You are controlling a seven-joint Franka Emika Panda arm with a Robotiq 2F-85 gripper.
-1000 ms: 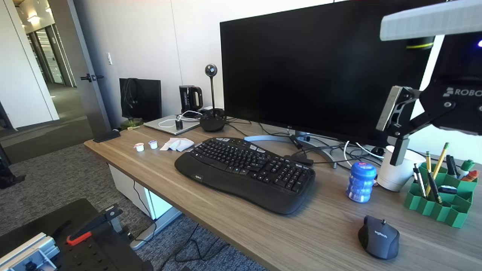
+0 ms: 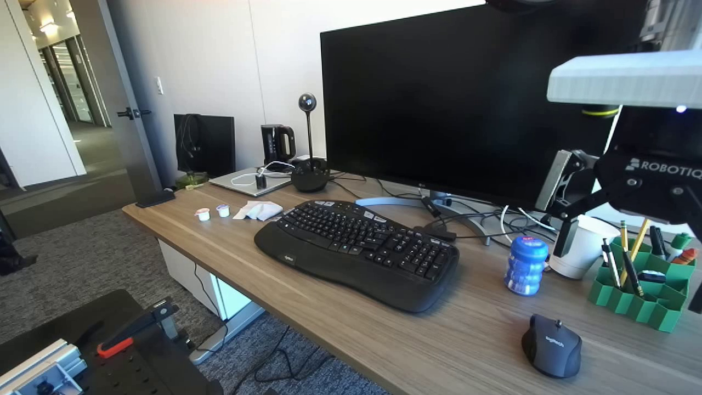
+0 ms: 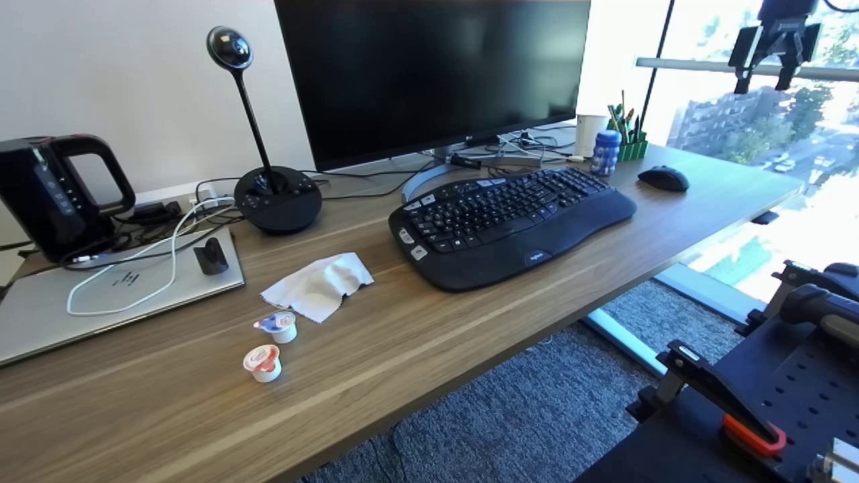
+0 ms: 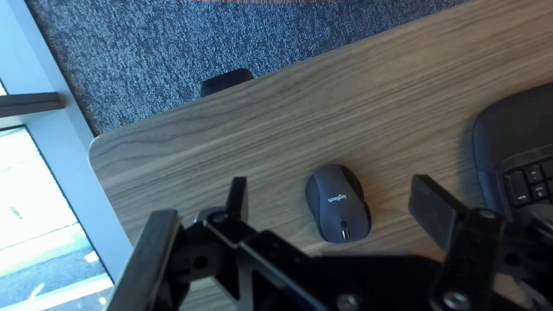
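Note:
A dark grey computer mouse (image 4: 338,203) lies on the wooden desk, seen from above in the wrist view between the two fingers of my gripper. The fingers are wide apart with nothing held, and the gripper hangs in the air above the desk. In the second exterior view my gripper (image 3: 762,80) is high at the upper right, well above the mouse (image 3: 664,178). In the first exterior view the mouse (image 2: 553,345) sits at the lower right, in front of the blue bottle (image 2: 526,265).
A black keyboard (image 2: 358,250) occupies the desk's middle. Behind the mouse stand a white cup (image 2: 581,250) and a green pen holder (image 2: 648,289). The large monitor (image 2: 460,99) rises at the back. Two creamer cups and a cloth (image 3: 318,286) lie at the far end.
My gripper has shifted downward and slightly left in the first exterior view. The mouse and the other desk objects have stayed put.

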